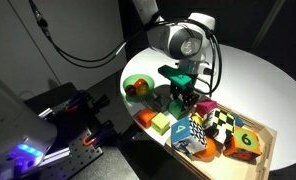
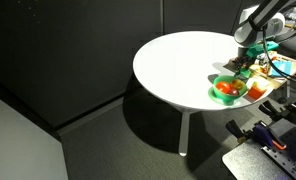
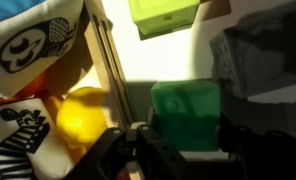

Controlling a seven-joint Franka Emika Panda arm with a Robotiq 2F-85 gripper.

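Observation:
A green block (image 3: 186, 115) sits between the fingers of my gripper in the wrist view, and the fingers are closed on it. From the first exterior view, the gripper (image 1: 178, 102) is low over the white table, beside the wooden tray (image 1: 250, 172); the green block (image 1: 175, 108) shows only partly below it. Whether the block touches the table is hard to tell. In the second exterior view the gripper is small, at the upper right, with the green block at its fingertips.
Several patterned blocks and toys fill the tray, including an orange one (image 1: 243, 145). A yellow-green block (image 1: 160, 123) and a red-orange block (image 1: 145, 117) lie near the table's front edge. A green bowl (image 2: 227, 98) holds round red and orange items. A dark block (image 3: 263, 52) is close by.

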